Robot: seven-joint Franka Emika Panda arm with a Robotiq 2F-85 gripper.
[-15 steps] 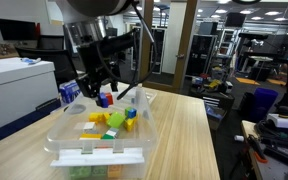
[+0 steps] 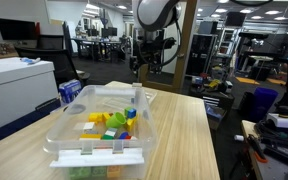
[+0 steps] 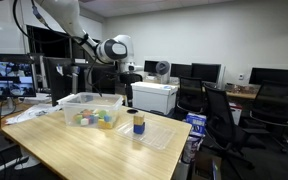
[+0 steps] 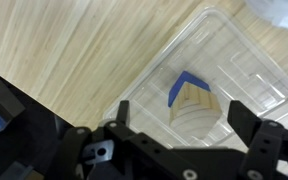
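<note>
A wooden-coloured block (image 4: 194, 108) and a blue block (image 4: 187, 82) are close together on a clear shallow tray (image 4: 149, 100) in the wrist view. Exterior view 2 shows them as a small upright stack (image 3: 139, 123) on the clear tray (image 3: 162, 137). Over them my gripper stands open, its two fingers apart on either side with nothing gripped. In exterior view 1 the gripper (image 2: 155, 70) hangs in the air beyond the big clear bin (image 2: 68, 125), which holds several coloured blocks (image 2: 114, 122).
The wooden table (image 2: 184, 135) is bare to the right of the bin. A blue and white box (image 2: 70, 91) stands behind the bin. In exterior view 2 a blue box (image 3: 194, 137) stands at the table's right edge, near office chairs (image 3: 229, 110).
The arm has swung from above the bin to the right and away, out over the tray. A blue and red piece seen at the gripper a second ago no longer shows there.
</note>
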